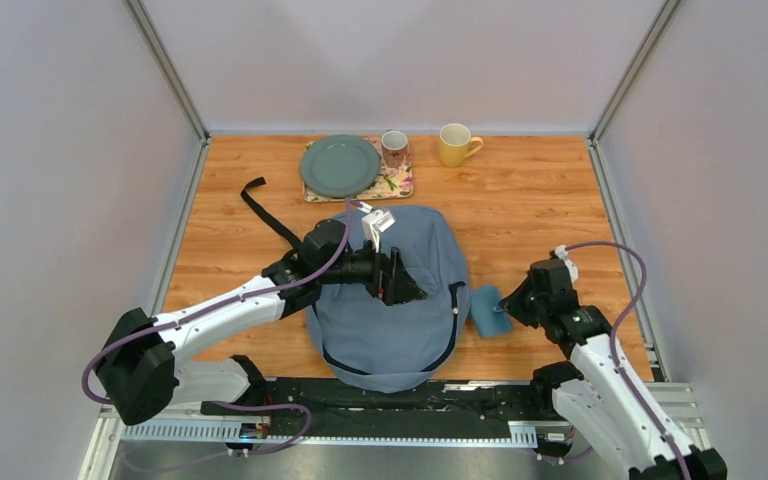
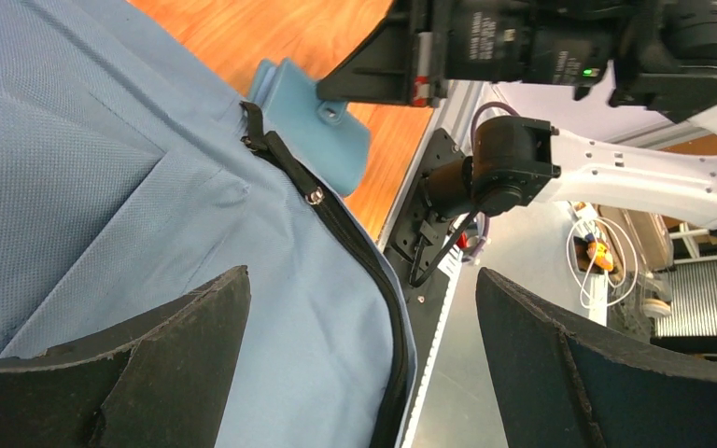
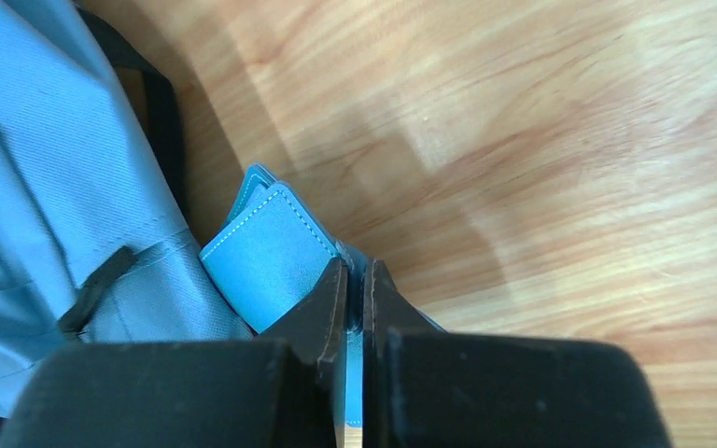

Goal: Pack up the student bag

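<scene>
The blue-grey bag [image 1: 385, 335] lies flat in the middle of the table, its black zipper [image 2: 355, 245] running along the right edge. Above its middle, my left gripper [image 1: 415, 285] stands open, with nothing between its fingers in the left wrist view. Just right of the bag is a small blue pouch-like item [image 1: 489, 310], which also shows in the left wrist view beyond the zipper. My right gripper is shut on this blue item [image 3: 266, 252], whose stitched edge lies against or very near the bag's side. How far it is off the table I cannot tell.
At the back stand a grey-green plate [image 1: 340, 165] and a small cup [image 1: 394, 148] on a floral tray [image 1: 400, 186], with a yellow mug [image 1: 455, 145] to their right. A black strap [image 1: 270, 218] stretches left of the bag. Bare wood [image 1: 540, 210] lies at back right.
</scene>
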